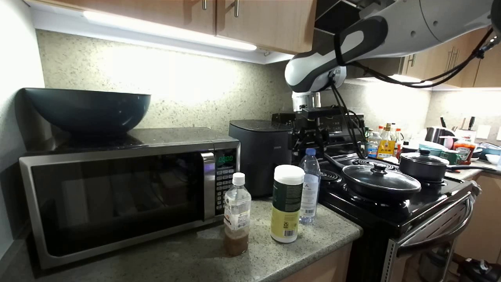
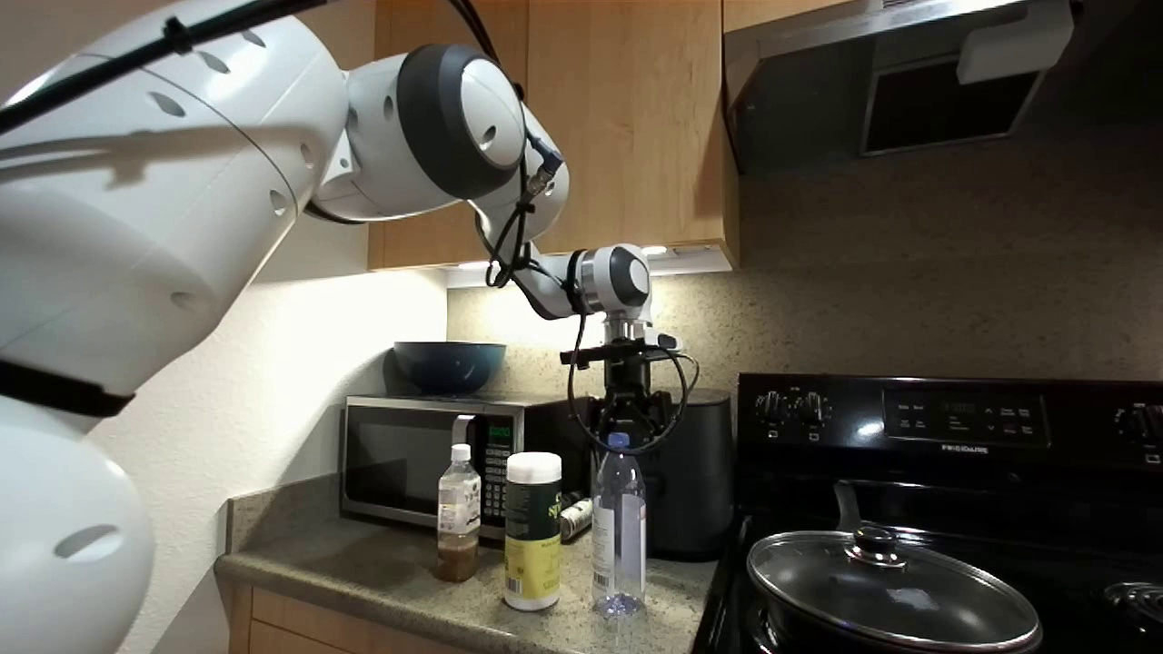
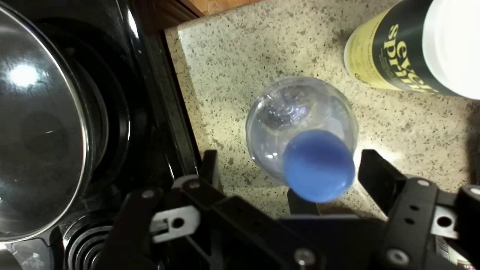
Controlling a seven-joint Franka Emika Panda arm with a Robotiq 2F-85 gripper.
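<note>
A clear bottle with a blue cap stands upright on the counter, close to the stove's edge. My gripper is open above it, one finger on each side, and nothing is held. In the wrist view the cap lies nearer the right finger than the left finger. From the side, the clear bottle has its cap just under the gripper. Whether a finger touches the cap cannot be told.
Beside the bottle stands a green and yellow canister, then a bottle of brown liquid. A black appliance and the microwave stand behind. A lidded pan sits on the stove. Counter in front of the bottles is clear.
</note>
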